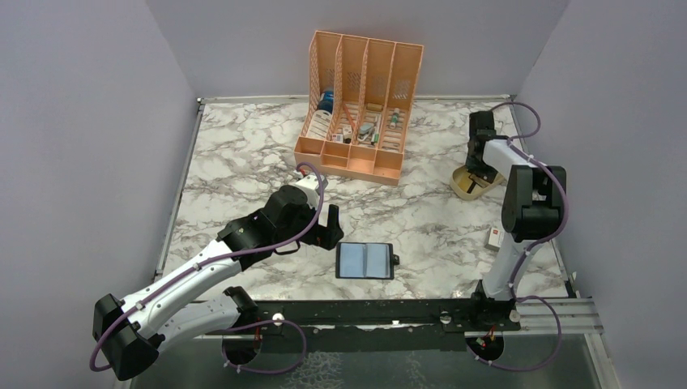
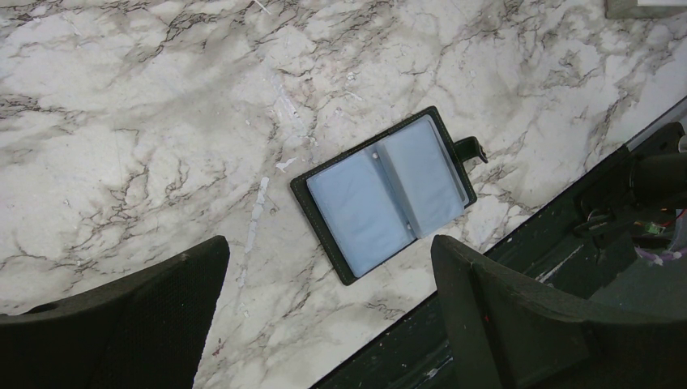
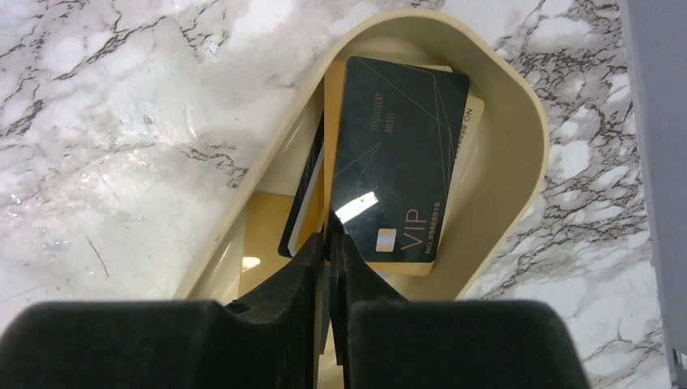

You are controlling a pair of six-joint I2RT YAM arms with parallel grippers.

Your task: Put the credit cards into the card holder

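A cream oval container (image 3: pixel 502 178) on the right of the table holds several cards, including a black VIP card (image 3: pixel 394 154) over gold ones (image 3: pixel 267 211). My right gripper is down in the container, its fingertips close together at the left edge of the VIP card; whether they grip it I cannot tell. The open card holder (image 2: pixel 374 203), dark with pale blue sleeves, lies flat near the front edge. My left gripper hangs open above the table, nothing between its fingers.
An orange compartment organizer (image 1: pixel 348 170) with assorted items stands at the back. A small white box (image 1: pixel 493 238) lies at the right front. The middle of the table is clear.
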